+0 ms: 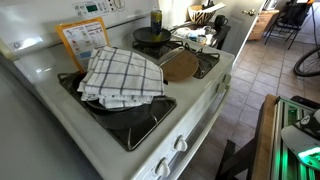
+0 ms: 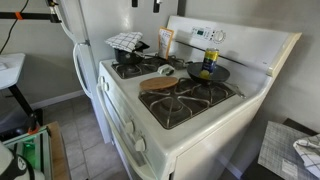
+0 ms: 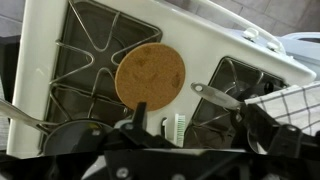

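My gripper hangs over the stove, its two dark fingertips apart and nothing seen held between them. High in exterior view 2, the gripper [image 2: 146, 5] shows only as two dark tips at the top edge, well above the stovetop. A checkered towel [image 1: 122, 74] drapes over a dark pot [image 2: 128, 57] on one end of the stove; in the wrist view the towel [image 3: 298, 102] is partly behind the right finger. A round cork trivet [image 3: 150, 76] lies on the grates near the middle. A black frying pan [image 2: 208, 72] occupies the other end.
A yellow-labelled can [image 2: 210, 59] stands in the frying pan. Between the burners lies a white-and-green brush [image 3: 179, 130]. An orange-edged board [image 1: 84, 40] leans at the stove's back panel. Free floor [image 1: 235, 120] lies before the stove.
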